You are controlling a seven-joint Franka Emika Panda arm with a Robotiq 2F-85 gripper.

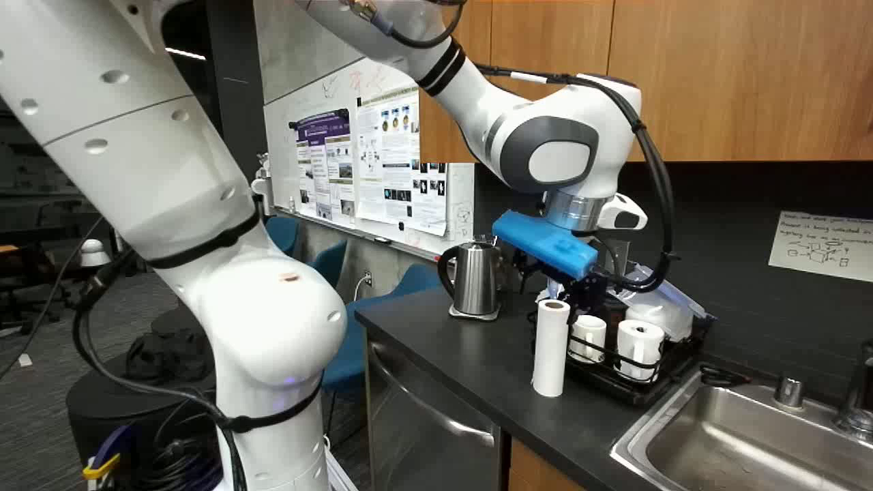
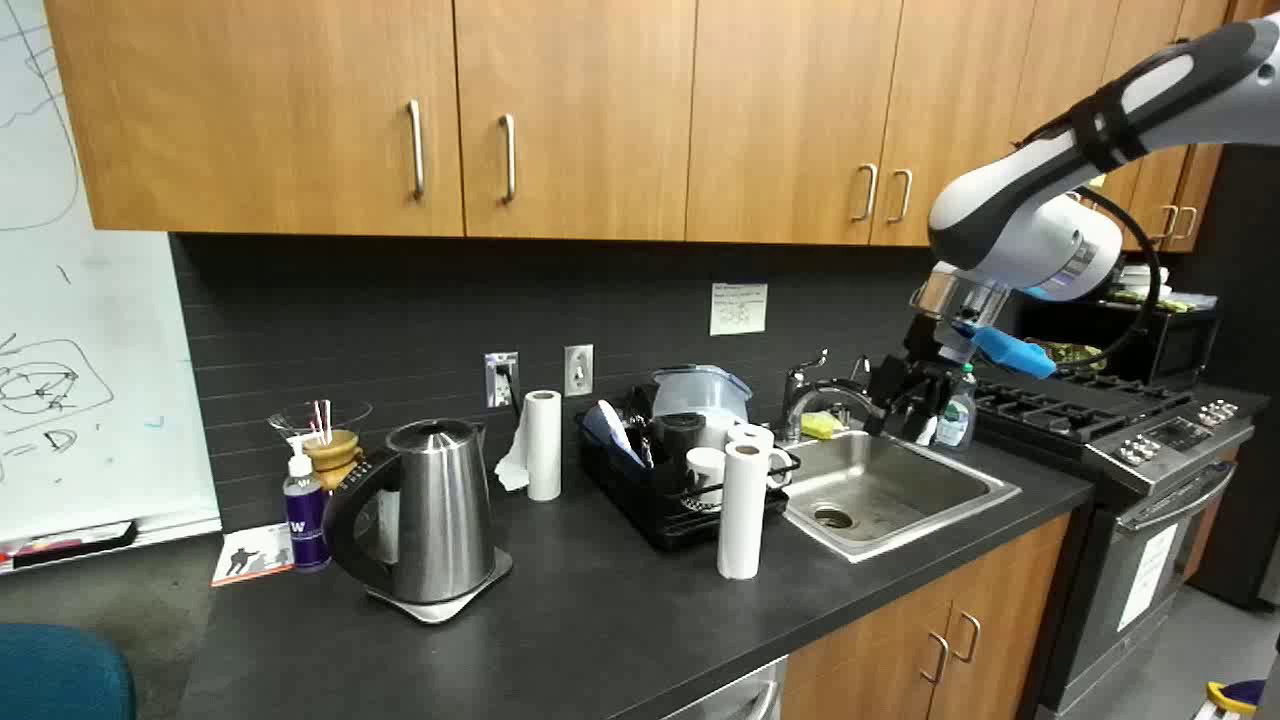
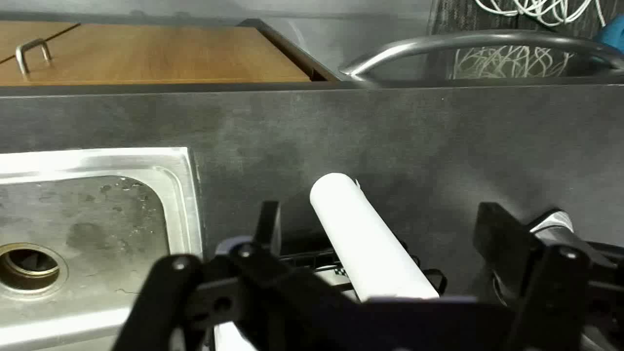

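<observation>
A tall white paper roll stands upright on the dark counter, in front of the black dish rack. It is the nearer roll in exterior view 2. My gripper is open, its black fingers spread wide. In the wrist view the roll runs through the gap between them, clear of both; part of it is hidden behind the gripper body. Exterior view 1 has the gripper close to the roll's top, pointing down, with its tips hard to make out.
The dish rack holds mugs and a clear tub. A steel sink lies beside it, and a kettle stands further along the counter. Another paper roll is by the wall. Wooden cabinets hang overhead. The counter's front strip is clear.
</observation>
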